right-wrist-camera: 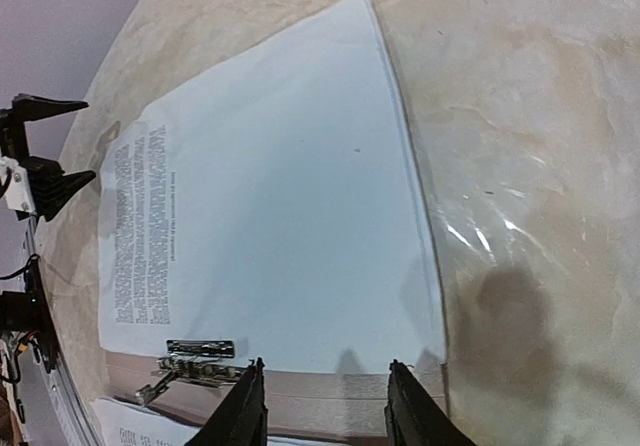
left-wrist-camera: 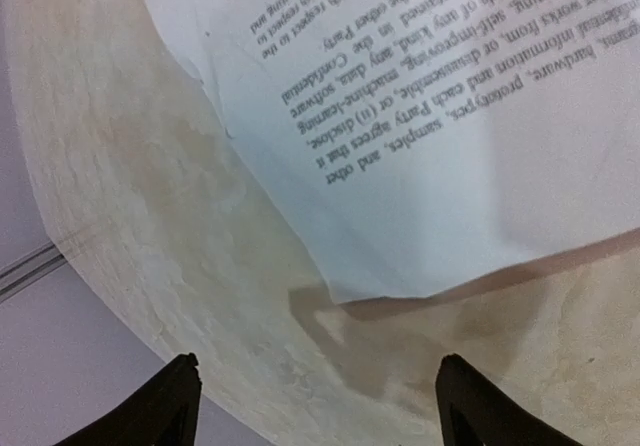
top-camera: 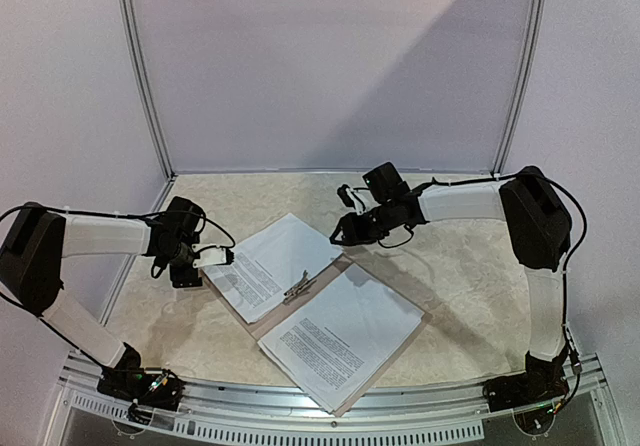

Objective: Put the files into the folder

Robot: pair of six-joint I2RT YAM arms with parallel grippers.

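Note:
An open tan folder (top-camera: 426,318) lies aslant on the table, with white printed sheets on both halves. One paper stack (top-camera: 280,256) covers the upper-left half, and other sheets (top-camera: 345,331) cover the lower-right half. Between them is a metal clip (top-camera: 299,286), seen closer as the clip (right-wrist-camera: 205,366) in the right wrist view. Beside the upper stack's left corner, my left gripper stands open, nothing between its fingers, the paper corner (left-wrist-camera: 345,286) just beyond them. At the folder's upper spine end, my right gripper is open above the folder spine (right-wrist-camera: 340,406), also empty.
Bare table (top-camera: 470,296) spreads to the right of the folder, and free room lies behind it. The folder's lowest corner reaches the metal rail (top-camera: 400,396) at the front. Grey walls (top-camera: 330,66) enclose the table.

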